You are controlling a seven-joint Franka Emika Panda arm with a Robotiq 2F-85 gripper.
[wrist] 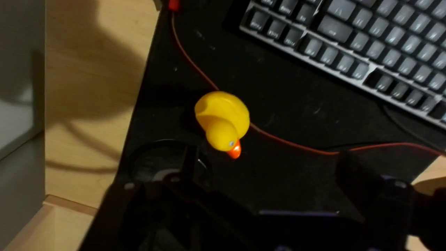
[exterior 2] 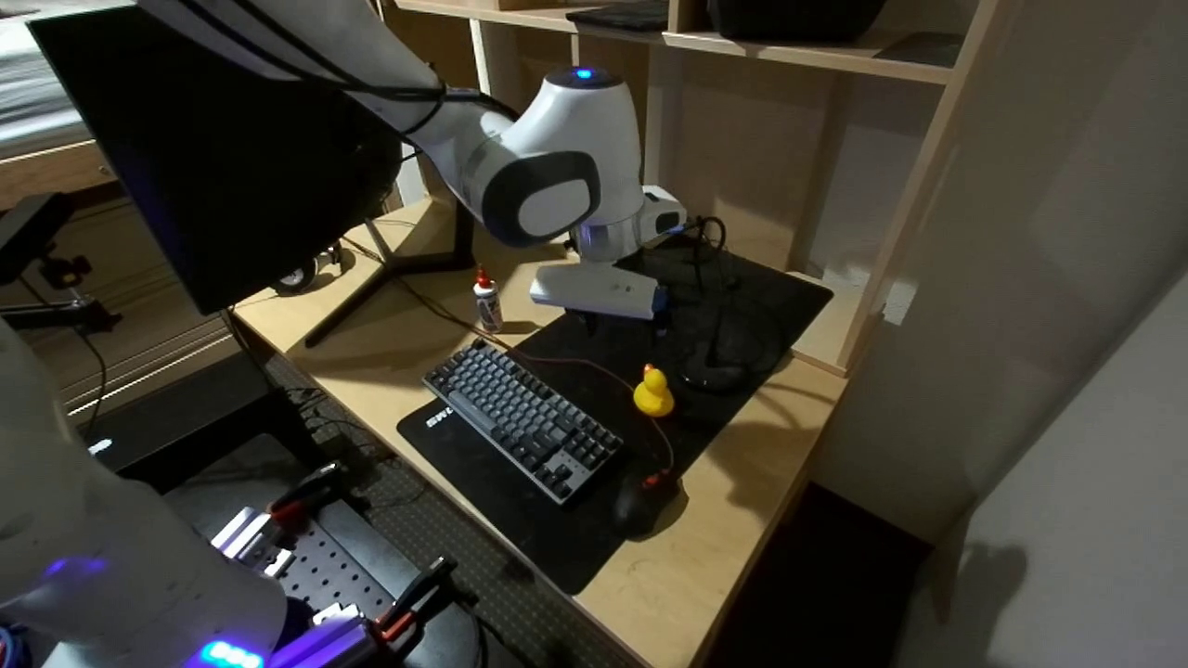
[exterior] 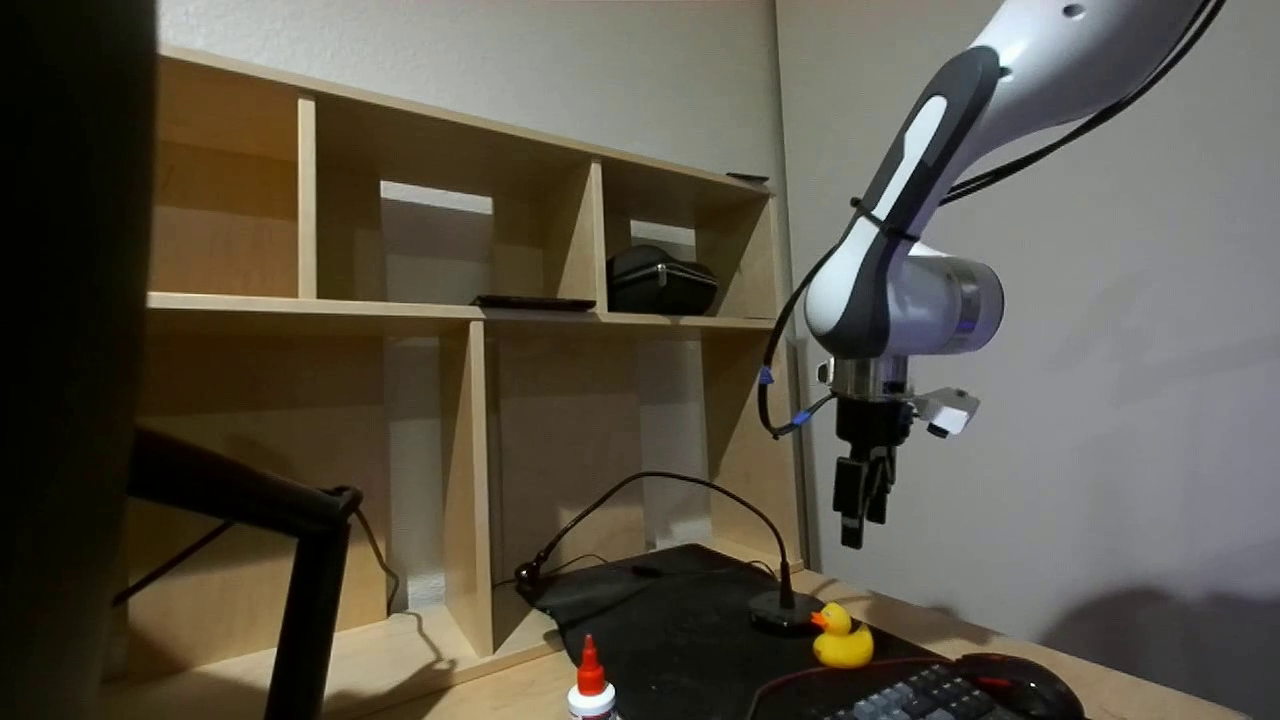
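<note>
A yellow rubber duck (exterior: 843, 638) with an orange beak sits upright on the black desk mat (exterior 2: 768, 306), beside the round base of a microphone. Above the mat hangs my gripper (exterior: 865, 534), fingers pointing down and well clear of everything below. The wrist view has its dark fingers (wrist: 190, 163) spread wide with only the mat showing between them, so the gripper is open and empty. There, the duck (wrist: 223, 119) lies ahead of the fingers and nearer the left one. In exterior view 2 the wrist mostly hides the fingers.
A keyboard (exterior 2: 521, 417) and a mouse (exterior 2: 640, 507) lie on the mat, with a red cable (wrist: 288, 144) passing by the duck. The gooseneck microphone (exterior: 786, 600) stands close to the duck. A red-capped bottle (exterior 2: 487, 302), monitor (exterior 2: 223, 167) and wooden shelf (exterior: 480, 480) flank the area.
</note>
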